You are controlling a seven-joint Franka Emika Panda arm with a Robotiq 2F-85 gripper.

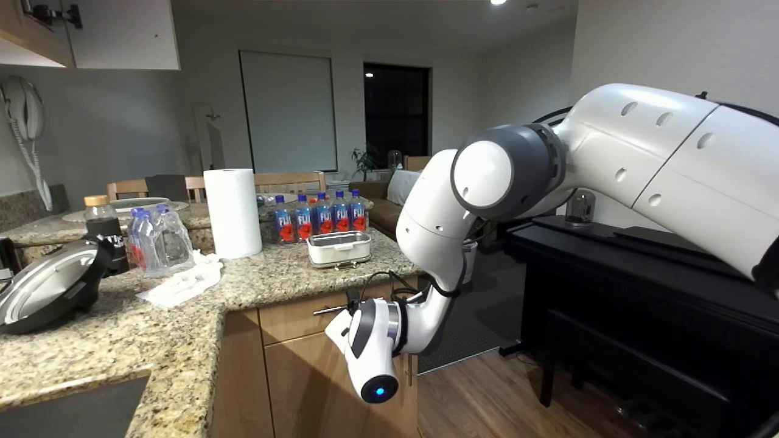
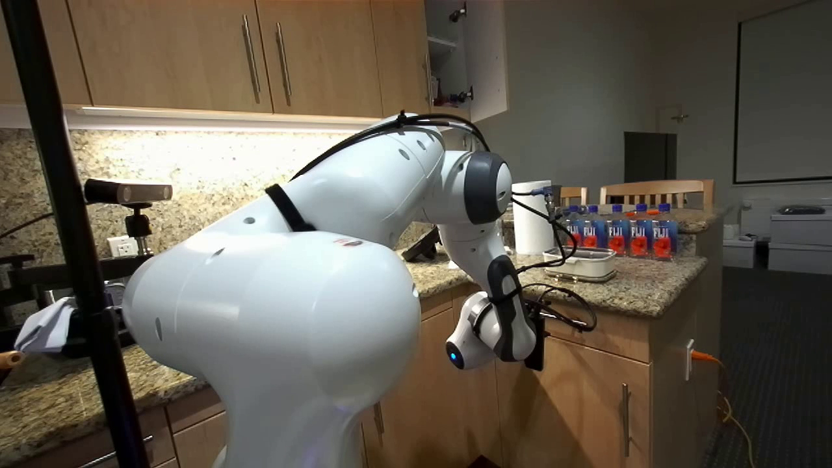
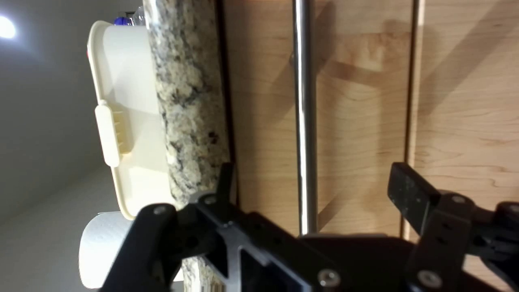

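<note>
In the wrist view, a long metal handle [image 3: 305,121] runs up the face of a light wooden drawer [image 3: 360,146]. My gripper is open, its two dark fingers wide apart. One finger [image 3: 225,182] lies on the countertop side of the handle and the other [image 3: 411,194] on the far side; the handle appears in the gap between them. Nothing is gripped, and whether the fingertips reach the handle's depth I cannot tell. Exterior view 1 shows the drawer handle [image 1: 330,310] just left of my wrist, with the fingers hidden there.
The granite counter edge [image 3: 189,97] is close beside one finger. On the counter stand a white container [image 1: 339,248], a paper towel roll [image 1: 233,214] and several water bottles [image 1: 321,216]. Cables [image 2: 573,304] hang around my wrist. Below the drawer is a closed cabinet door [image 1: 314,387].
</note>
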